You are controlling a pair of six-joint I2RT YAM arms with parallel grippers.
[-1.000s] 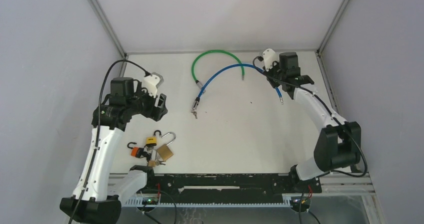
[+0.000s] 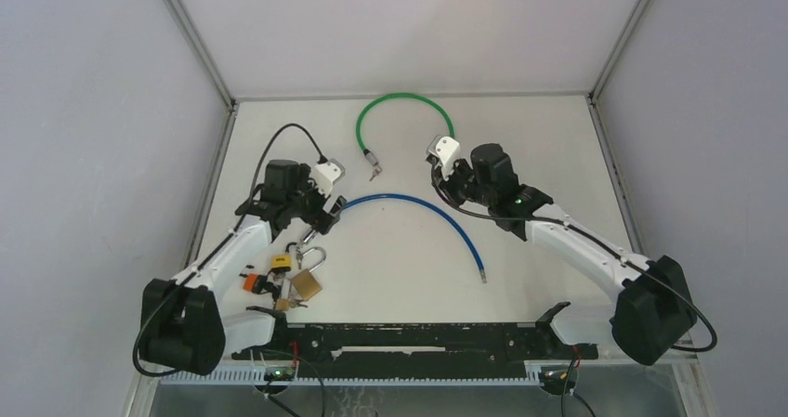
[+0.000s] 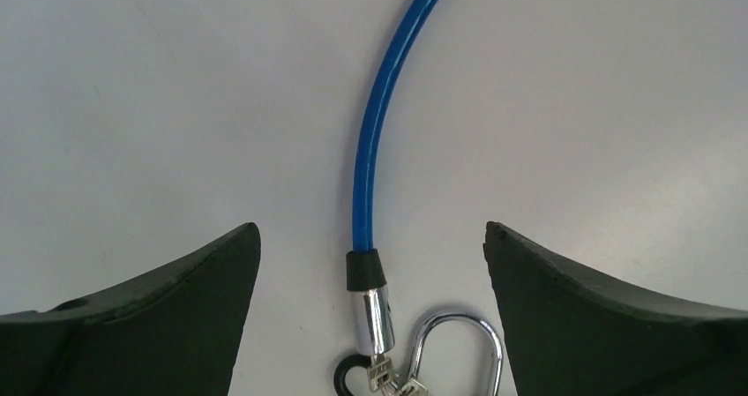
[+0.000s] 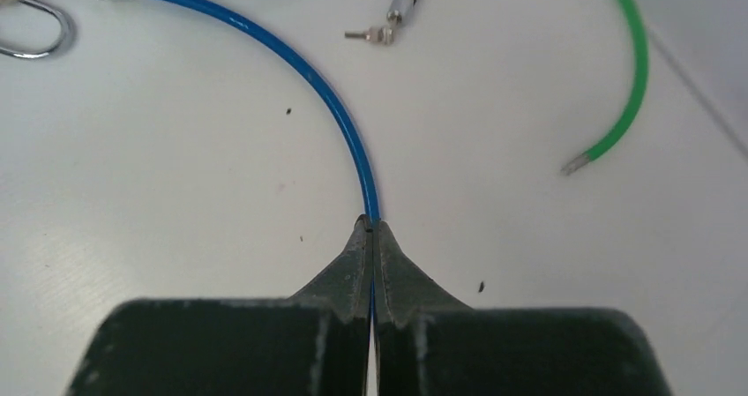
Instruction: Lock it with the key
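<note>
The blue cable (image 2: 430,204) arcs across the middle of the table, its bare metal plug (image 2: 483,276) at the right. A silver lock head (image 3: 372,321) with a black collar ends its left side, and keys (image 3: 381,374) stick out of it. My left gripper is open above that end, fingers on either side of the cable and not touching it. My right gripper is shut above the blue cable, which runs under its fingertips; only a thin blue strip shows between the fingers.
A green cable (image 2: 401,96) curves at the back, with its keyed lock head (image 2: 372,158) pointing forward. Several padlocks, including a brass one (image 2: 307,284) and a yellow one (image 2: 281,264), crowd the front left by the blue cable's head. The table's front middle is clear.
My right gripper has come left and forward, and the blue cable has shifted forward and left, its keyed head now by the padlocks. My left gripper has moved right, over the cable.
</note>
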